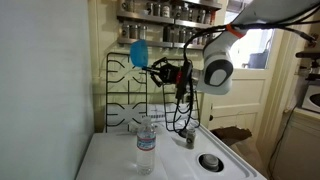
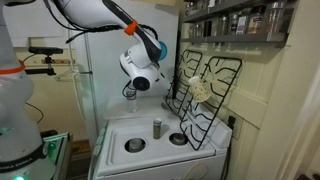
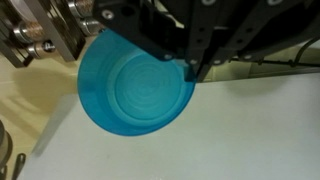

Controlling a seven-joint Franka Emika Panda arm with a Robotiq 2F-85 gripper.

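Observation:
A blue round bowl [image 1: 139,53] hangs in the air in front of the wire rack, tilted so that it shows nearly side-on in exterior view 1. My gripper [image 1: 151,69] is shut at the bowl's edge, with the thin rim between its fingers. From the wrist, the bowl [image 3: 140,92] shows its round inside. The dark fingertips [image 3: 191,74] meet its rim on the right. White surface lies below the bowl, well clear of it.
A water bottle [image 1: 146,148] stands upright on the white counter [image 1: 108,158]. A black wire rack [image 2: 208,100] rises behind the stovetop, with a small jar [image 2: 157,128] on the stove. Shelves of jars [image 1: 165,22] hang above the rack.

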